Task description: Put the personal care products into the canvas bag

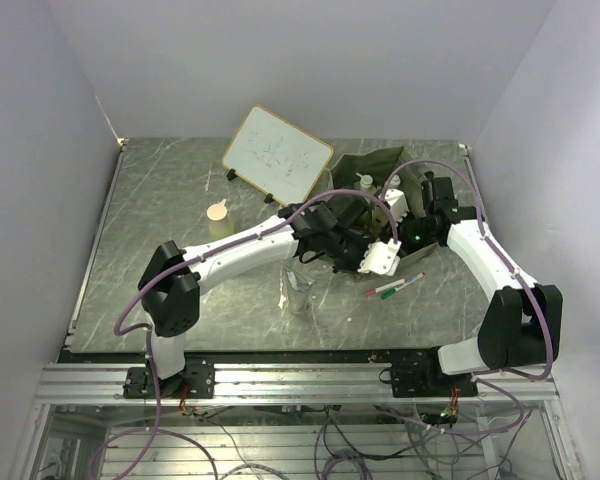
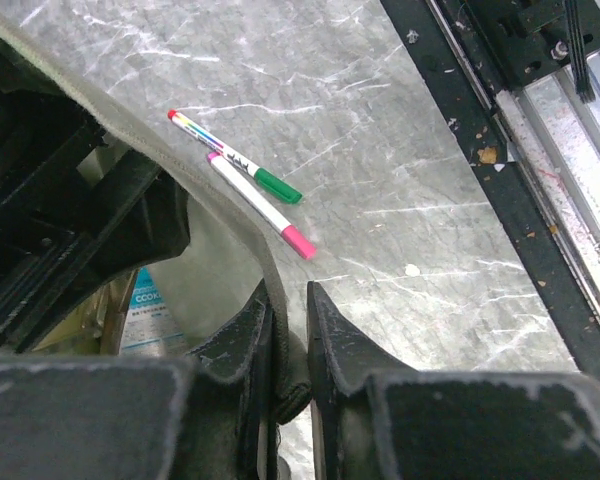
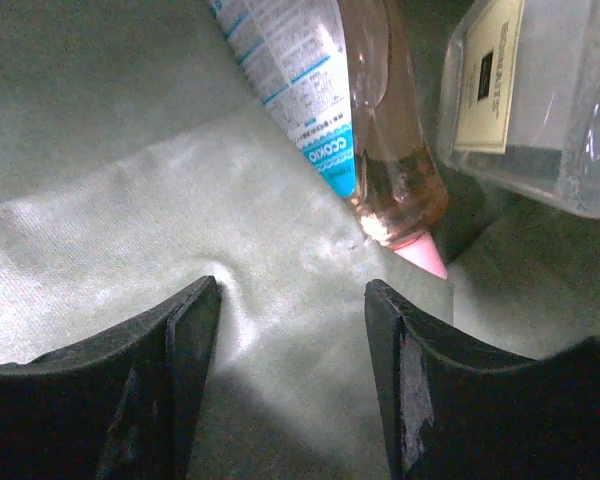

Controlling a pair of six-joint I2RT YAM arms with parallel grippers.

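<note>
The olive canvas bag (image 1: 375, 160) stands at the back right with bottles inside. My left gripper is shut on the bag's front rim, whose fabric edge runs up between its fingers. My right gripper is part open inside the bag over grey-green fabric, nothing seen held. In the right wrist view a brown bottle (image 3: 390, 160) with a pink cap and blue label lies beside a clear container (image 3: 530, 90). The top view has both grippers mostly hidden by their housings.
A red marker (image 1: 383, 285) and green marker (image 1: 400, 286) lie before the bag. A silver pouch (image 1: 298, 290) stands front centre, a cream-lidded container (image 1: 220, 220) to the left, a whiteboard (image 1: 275, 150) behind. The left of the table is mostly clear.
</note>
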